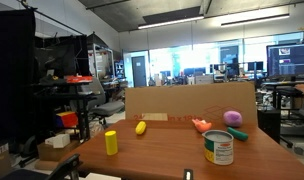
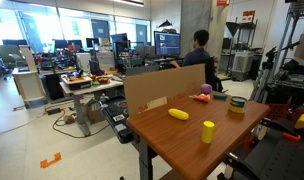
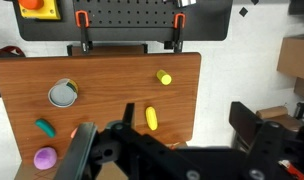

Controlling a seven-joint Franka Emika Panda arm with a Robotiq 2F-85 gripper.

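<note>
In the wrist view my gripper stands open, dark fingers far apart and nothing between them except the view down to the table. Below lies a yellow elongated item (image 3: 151, 118), with a small yellow cylinder (image 3: 164, 76) farther up. A round open-topped can (image 3: 63, 93) stands to the left. A green item (image 3: 45, 127) and a purple round item (image 3: 45, 158) lie at the lower left. The red item (image 1: 202, 126) shows behind the can in exterior view 1; from the wrist, my gripper partly hides it. Neither exterior view shows my fingers.
The brown wooden table (image 1: 167, 160) has bare room in its middle. A cardboard panel (image 1: 182, 101) stands upright along its far edge. In exterior view 2, a dark base (image 2: 272, 155) borders the near right side, and a seated person (image 2: 200, 50) is in the background.
</note>
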